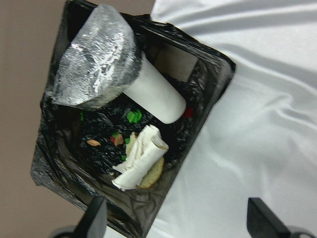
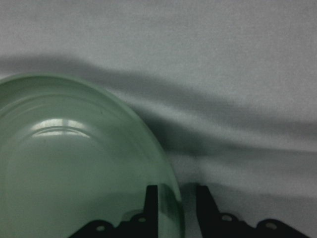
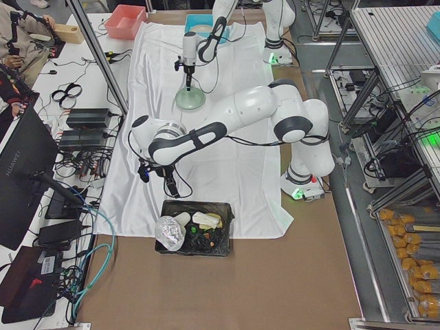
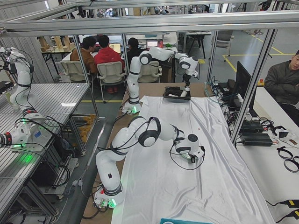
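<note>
A black-lined bin (image 3: 192,249) holds a foil piece (image 1: 94,59), a white cylinder (image 1: 153,91), a crumpled white wrapper (image 1: 141,158) on a yellowish round piece (image 1: 153,176), and small scraps. My left gripper (image 3: 158,182) hangs above the bin's edge, open, with nothing between its fingers in the left wrist view. My right gripper is over a pale green plate (image 2: 64,168), its open fingers on either side of the plate's right rim.
A blue container (image 4: 184,221) sits at the right arm's end of the white cloth (image 3: 227,172). The cloth's middle is clear. A monitor and cables line the side table.
</note>
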